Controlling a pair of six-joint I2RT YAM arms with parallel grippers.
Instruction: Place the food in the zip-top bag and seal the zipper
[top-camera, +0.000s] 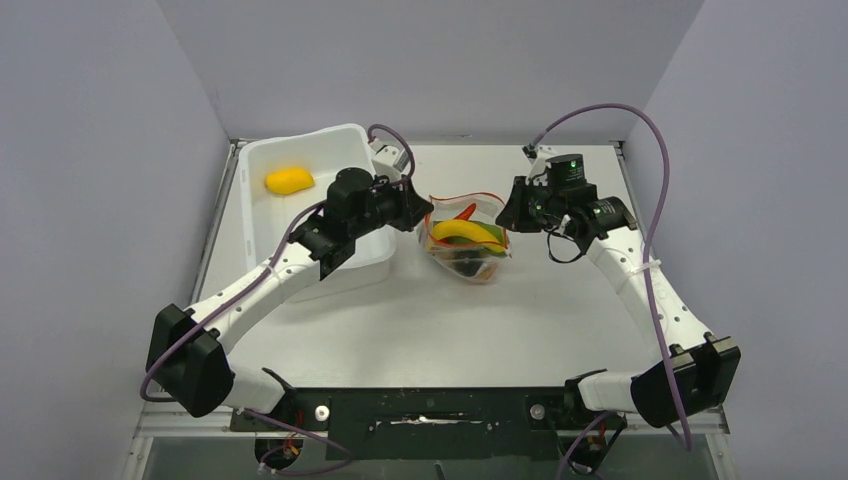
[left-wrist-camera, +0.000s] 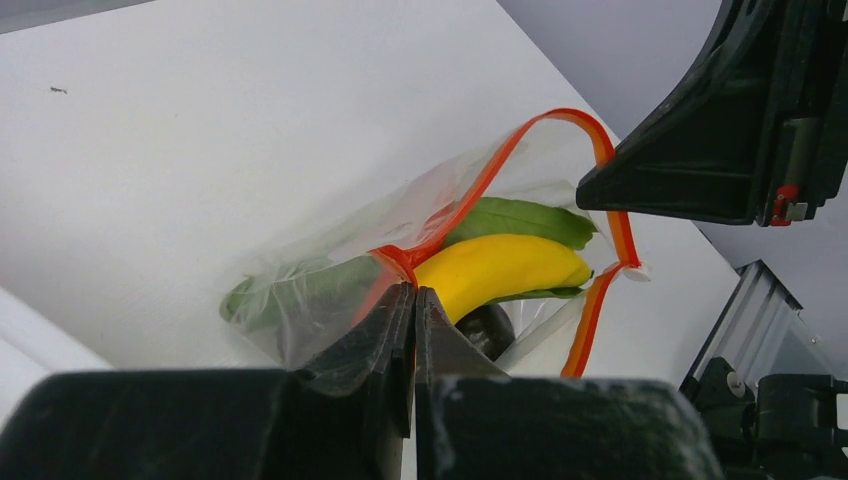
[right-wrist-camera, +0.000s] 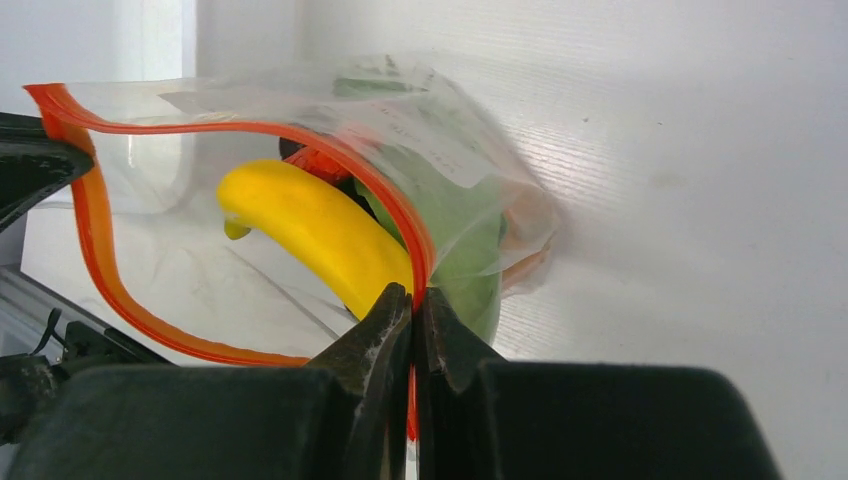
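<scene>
A clear zip top bag (top-camera: 470, 266) with an orange-red zipper edge hangs between my two grippers, its mouth wide apart. A yellow banana (right-wrist-camera: 310, 225), green leafy pieces (left-wrist-camera: 520, 220) and a dark round item (left-wrist-camera: 487, 330) lie inside it. My left gripper is shut on the zipper edge at one side of the mouth. On the opposite side my right gripper is shut with the orange zipper edge between its fingertips. The bag's lower part is partly hidden by its film and contents.
A white bin (top-camera: 258, 215) at the left holds a yellow food item (top-camera: 289, 180). Bare white table (top-camera: 450, 340) lies in front of the bag and at its right.
</scene>
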